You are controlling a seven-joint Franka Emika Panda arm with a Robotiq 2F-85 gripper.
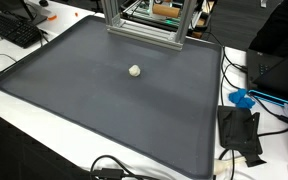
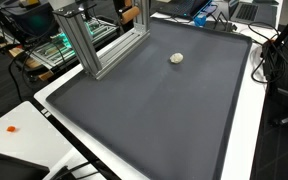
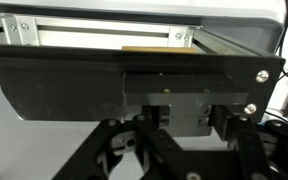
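In the wrist view my gripper is shut on a dark, block-like part at the front of a long black panel [image 3: 64, 90]. It looks like a handle, though dark on dark makes its shape hard to tell. Behind the panel lies an open bay with a pale floor [image 3: 94, 39] and metal brackets. A tan wooden piece [image 3: 159, 49] shows along the panel's inner edge. Neither exterior view shows the gripper. A small whitish round object [image 1: 135, 71] sits alone on the grey mat [image 1: 114, 110], well apart from the metal frame [image 1: 149, 35]; the same whitish object [image 2: 176, 58] appears in exterior view 2.
At the mat's far edge stands the metal frame [image 2: 109, 45], with a brown block [image 2: 130, 14] up on it. Black and blue items [image 1: 239, 130] with cables lie beside the mat. A keyboard [image 1: 12, 30] is at far left. Most of the mat is bare.
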